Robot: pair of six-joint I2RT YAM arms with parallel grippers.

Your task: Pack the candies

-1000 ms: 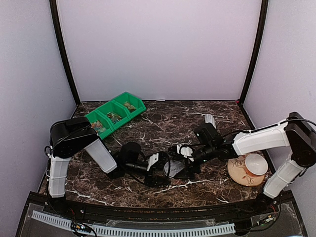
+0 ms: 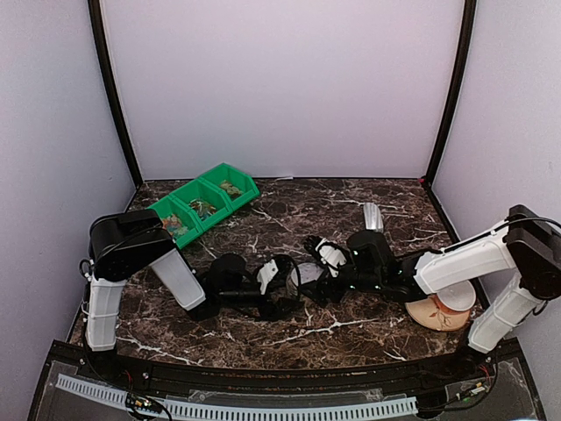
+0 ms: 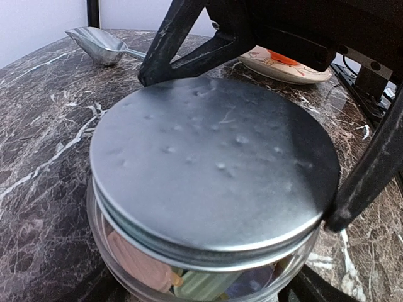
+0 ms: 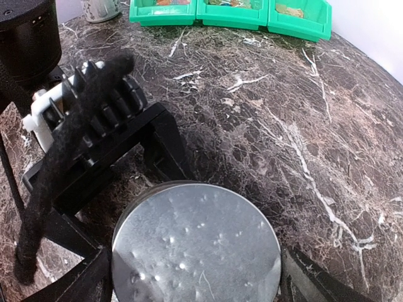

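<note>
A clear glass jar with wrapped candies inside wears a dented silver lid. It stands between both hands near the front middle of the table, largely covered by them in the top view. My left gripper is shut on the jar's body, with its dark fingers low on either side in the left wrist view. My right gripper is open, its fingers spread on opposite sides of the lid. From the right wrist view the lid sits between those fingers; whether they touch it, I cannot tell.
Green bins holding candies stand at the back left. A metal scoop lies at the back right. At the right, a white bowl rests on a patterned plate. Bare marble fills the back middle.
The right gripper has shifted and turned slightly around the jar's top. Both hands and the jar have moved slightly left in the top view.
</note>
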